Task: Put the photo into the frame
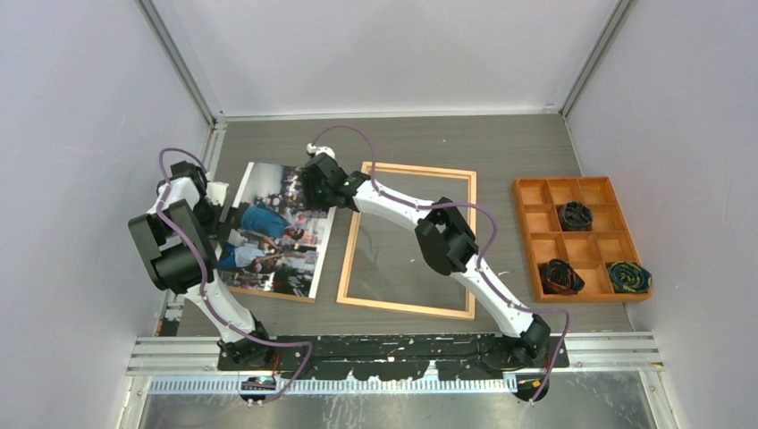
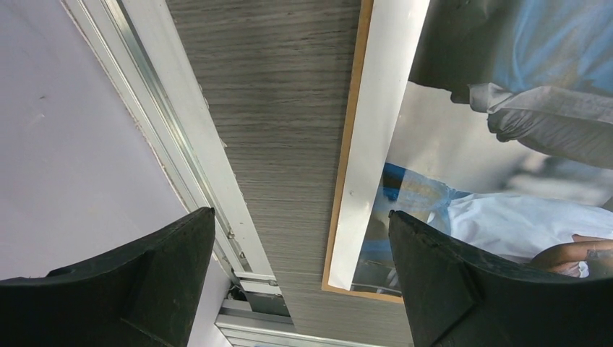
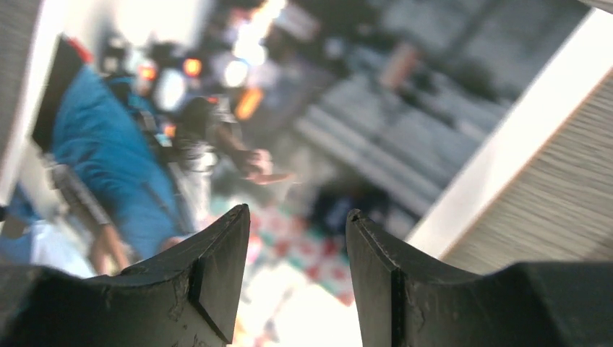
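The photo (image 1: 279,234), white-bordered with a crowd scene, lies on the left of the table, with a thin brown board edge showing beneath it. To its right is the wooden frame (image 1: 407,309), flat and empty inside. At the photo's left edge, my left gripper stands open; in its wrist view the photo's white border runs between the fingers, and nothing is gripped. My right gripper is partly open over the photo's upper right area, its fingertips apart with only the photo's blurred surface behind them.
On the far right stands an orange compartment tray (image 1: 526,243) holding several dark coiled items. White walls close in the left, back and right sides. Bare grey table (image 1: 501,152) lies between frame and tray.
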